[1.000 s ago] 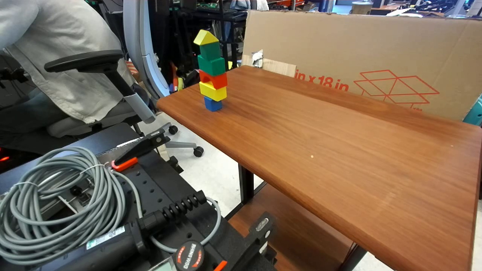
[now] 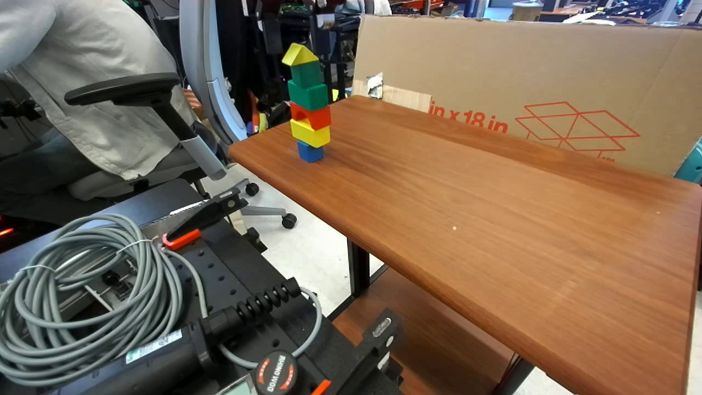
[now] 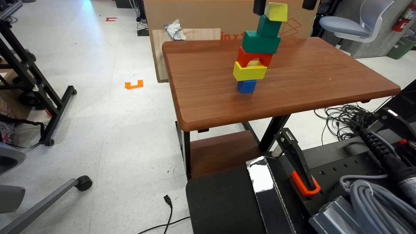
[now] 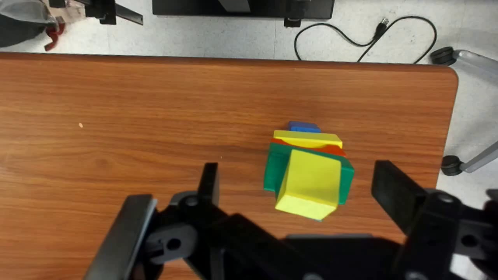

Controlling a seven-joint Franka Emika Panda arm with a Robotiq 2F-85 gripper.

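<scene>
A tower of blocks stands upright on the brown table (image 2: 500, 217), near one end. From bottom to top it has a blue block (image 3: 246, 86), a yellow block (image 3: 249, 72), a red arch (image 3: 254, 58), a wide green block (image 3: 260, 43), a smaller green block (image 3: 268, 27) and a yellow triangular block (image 3: 276, 12). The smaller green block and the top piece sit off-centre to the right in exterior view 2. My gripper is open above the tower, its fingers spread on either side of the yellow top and apart from it.
The rest of the tabletop is bare. A large cardboard sheet (image 2: 526, 79) stands along the table's far side in exterior view 1. A black cart (image 2: 250, 276) with coiled grey cable (image 2: 151, 289) is in front, and a seated person (image 2: 98, 72) is at the left.
Dark gripper parts now show behind and around the tower's top in exterior view 1, where only background showed one second ago. The tower has not visibly moved.
</scene>
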